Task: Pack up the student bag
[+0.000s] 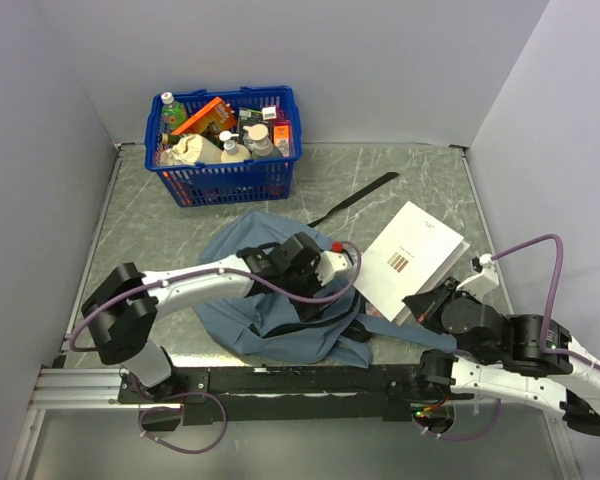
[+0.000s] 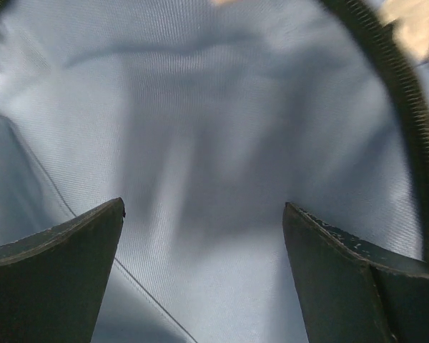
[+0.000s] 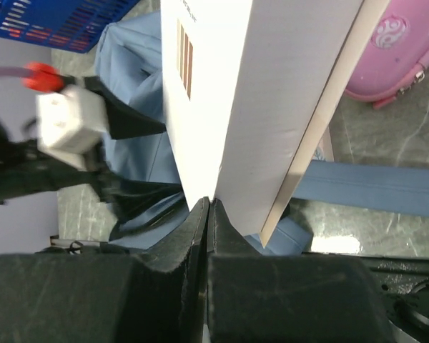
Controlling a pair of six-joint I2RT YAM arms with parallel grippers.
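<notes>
The blue student bag (image 1: pixel 225 305) lies flat and crumpled on the grey table, its black zipper (image 2: pixel 407 107) showing in the left wrist view. Low over its right part, my left gripper (image 1: pixel 335 290) is open; only blue fabric shows between and beyond its fingers. A thick white book (image 1: pixel 405 255) is tilted over the table to the right of the bag. My right gripper is shut at the book's lower edge, with a thin bit of its cover seemingly pinched at the tips. That grip is partly hidden.
At the back left stands a blue basket (image 1: pixel 223 187) filled with bottles and boxes. A pink case (image 3: pixel 397 53) lies beyond the book. A black strap (image 1: pixel 355 198) and a blue strap (image 3: pixel 372 187) stretch across the table. Bare table shows at the left and back right.
</notes>
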